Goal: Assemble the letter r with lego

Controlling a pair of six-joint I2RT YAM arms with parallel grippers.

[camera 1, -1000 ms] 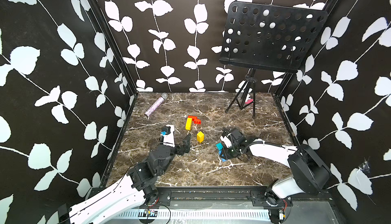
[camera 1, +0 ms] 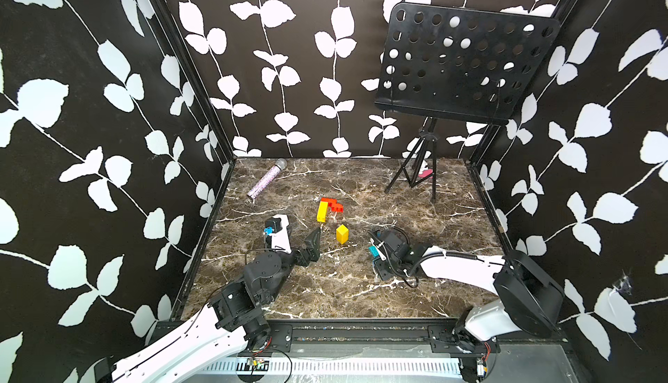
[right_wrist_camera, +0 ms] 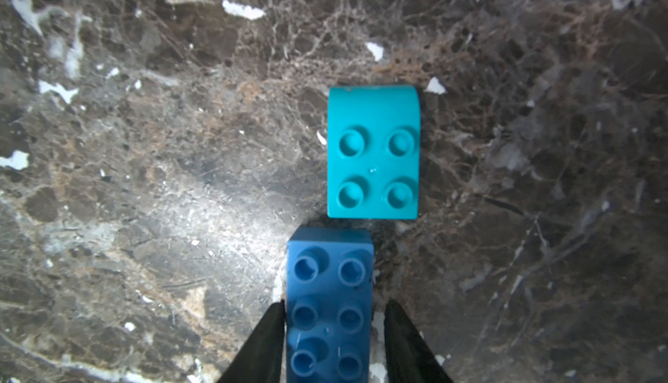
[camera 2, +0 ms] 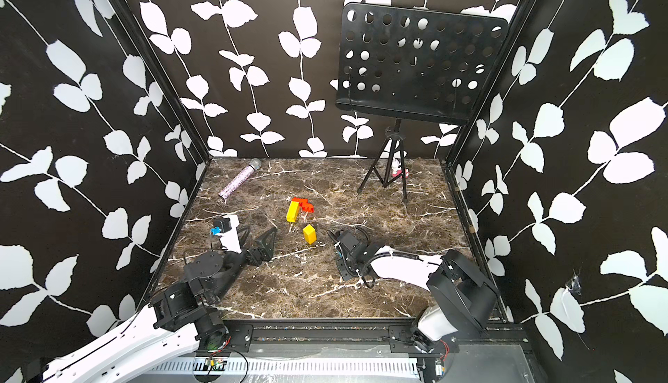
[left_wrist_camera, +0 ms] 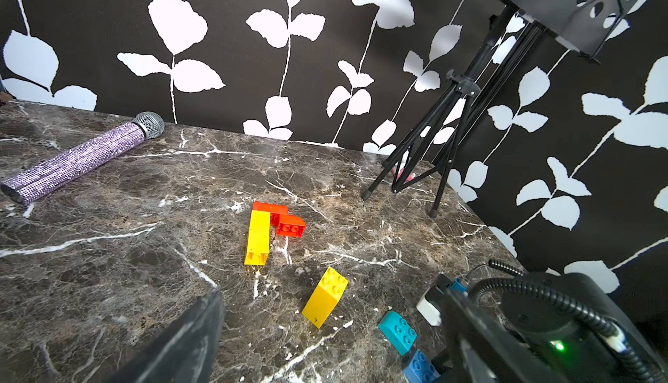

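A yellow brick piece lies against red bricks mid-table. A separate yellow block stands nearer the front. In the right wrist view a teal curved brick lies just beyond a longer blue brick. The fingers of my right gripper straddle the blue brick's near part, with a visible gap on the right side. My left gripper is open above the table, left of the yellow block, holding nothing.
A sparkly microphone lies at the back left. A black music stand stands at the back right, its tripod on the table. The back middle is clear.
My left arm has moved slightly left and toward the front. The right gripper has shifted and turned a little over the blue and teal bricks.
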